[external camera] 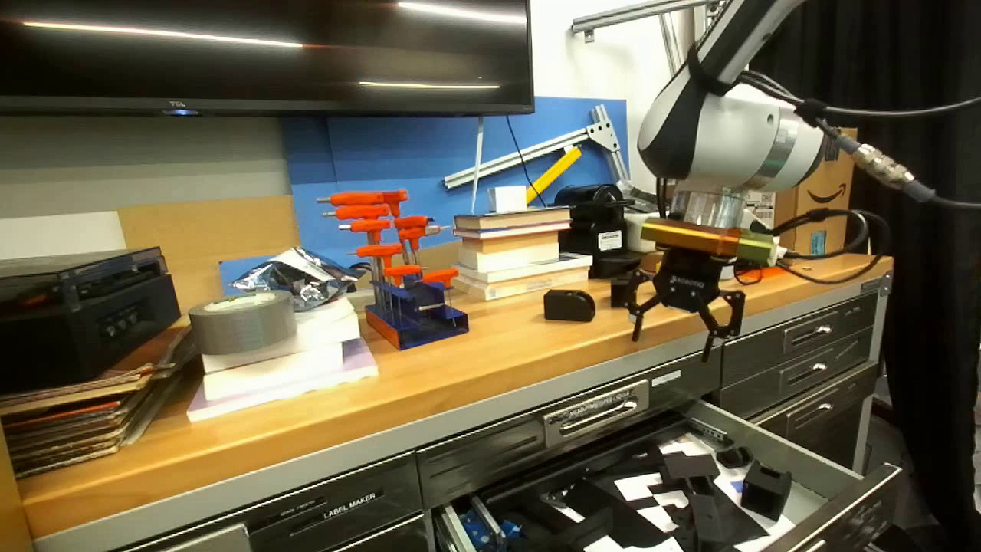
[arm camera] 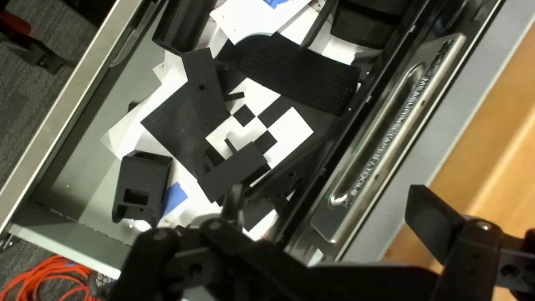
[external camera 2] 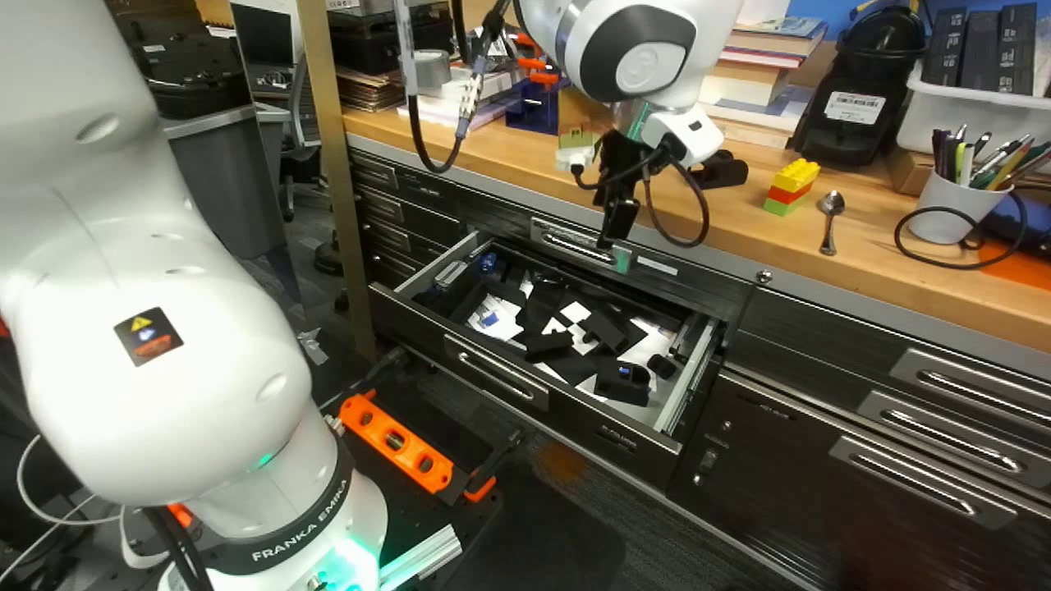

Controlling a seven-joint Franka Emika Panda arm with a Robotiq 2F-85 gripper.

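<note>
My gripper (external camera: 676,342) hangs open above the front edge of the worktop, empty between its fingers. In the wrist view one finger (arm camera: 434,220) overlaps the wooden top and the other is over the drawer. Below is a pulled-out drawer (external camera 2: 552,394). It holds a black block with a rectangular hole (arm camera: 143,185), a checkered sheet (arm camera: 296,138), flat black pieces (arm camera: 205,90) and white paper. On the worktop (external camera: 405,395), left of my gripper in exterior view 1, sits a black rounded block (external camera: 569,305). A smaller black block (external camera: 622,291) is partly behind my gripper.
A blue rack with orange-handled tools (external camera: 418,317), a stack of books (external camera: 515,253) and a tape roll (external camera: 244,323) stand along the worktop. Toy bricks (external camera 2: 791,187), a spoon (external camera 2: 830,222) and a pen cup (external camera 2: 946,208) occupy its other side.
</note>
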